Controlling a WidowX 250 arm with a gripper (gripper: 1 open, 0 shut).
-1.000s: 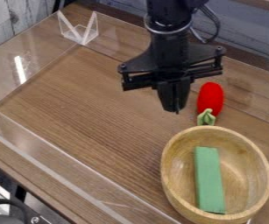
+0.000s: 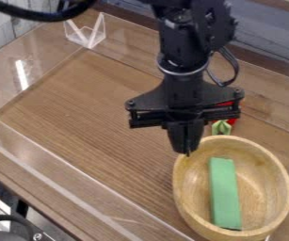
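Observation:
The black gripper (image 2: pixel 184 141) hangs over the middle right of the table, just above and left of the rim of a wooden bowl (image 2: pixel 184 193). It looks shut, with nothing visible between its fingers. A green block (image 2: pixel 225 193) lies inside the bowl. A red object (image 2: pixel 232 121) with a green part (image 2: pixel 221 127) is mostly hidden behind the gripper.
The wooden table (image 2: pixel 77 127) is clear on the left and in the middle. A white wire-like holder (image 2: pixel 87 30) stands at the back left. A wall runs along the back right.
The arm and gripper have moved down and toward the front, closer to the bowl, now covering more of the red object. The bowl and green block are unmoved.

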